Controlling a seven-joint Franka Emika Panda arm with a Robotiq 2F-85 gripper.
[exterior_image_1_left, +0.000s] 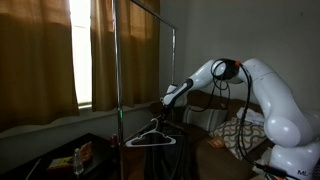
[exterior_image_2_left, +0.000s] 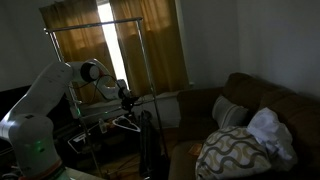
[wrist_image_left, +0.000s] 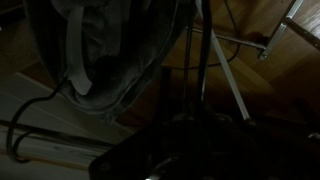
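Observation:
In exterior view 1, a white hanger hangs in front of a dark garment, a little below and left of my gripper. Exterior view 2 has the hanger close under the gripper. Grey-black cloth fills the upper left of the wrist view, with a pale strip across it. A dark curved hook lies at the left edge there. My fingers are lost in shadow at the bottom, so their grip and anything between them cannot be made out.
A metal clothes rack stands by the curtained window. A dark table with small bottles is at the left, and a brown sofa with cushions at the other side. Black cables hang from the arm.

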